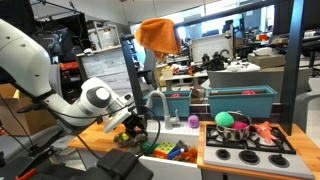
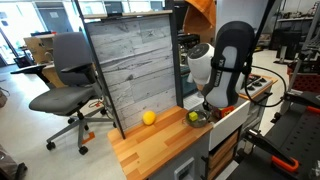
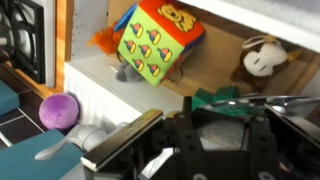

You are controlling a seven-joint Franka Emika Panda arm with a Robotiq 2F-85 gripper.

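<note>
A shiny metal pot (image 2: 197, 119) with something yellow-green inside (image 2: 194, 115) hangs at the edge between the wooden counter and the sink. My gripper (image 2: 207, 106) is at its rim, and the fingers look shut on it. From the front, the pot (image 1: 147, 132) is dim below the white arm (image 1: 100, 105). The wrist view has a bright metal rim (image 3: 268, 101) at the dark gripper; most of the pot is hidden there. Beneath it lies the toy-filled sink (image 3: 205, 75).
Several coloured toys (image 1: 175, 152) fill the sink. A faucet (image 1: 160, 105) and a purple ball (image 3: 60, 110) are beside it. The stove (image 1: 250, 150) carries another pot (image 1: 230, 128). A yellow ball (image 2: 149, 117) rests on the left counter.
</note>
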